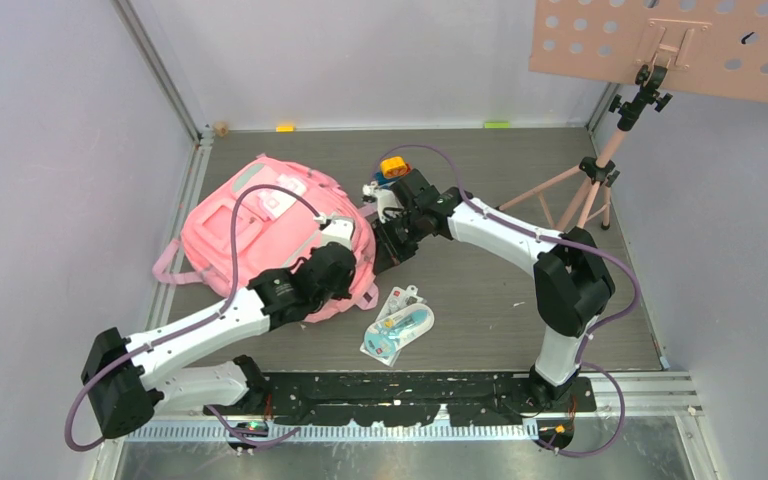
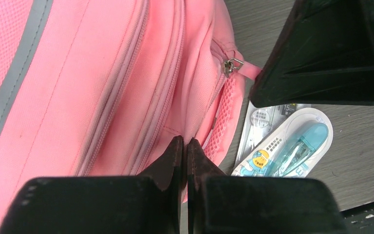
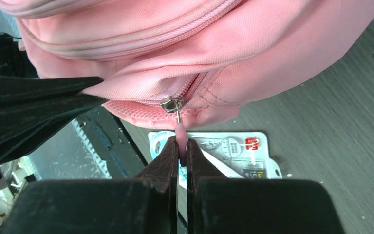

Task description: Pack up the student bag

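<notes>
The pink bag (image 1: 250, 225) lies on the left of the floor, its side pocket facing right. My left gripper is shut on a thin fold of the bag's side fabric, beside the pocket zipper. In the right wrist view, my right gripper is shut on the pink zipper pull (image 3: 180, 131), which hangs from a metal slider (image 3: 171, 104). A short stretch of red lining shows at the zipper. Two flat packages (image 1: 398, 328) lie in front of the bag, one overlapping the other; the upper has a light-blue item inside.
A yellow toy vehicle (image 1: 394, 167) stands behind the right gripper, partly hidden by it. The stand's pink tripod (image 1: 585, 190) is at the back right. Open floor lies at centre right.
</notes>
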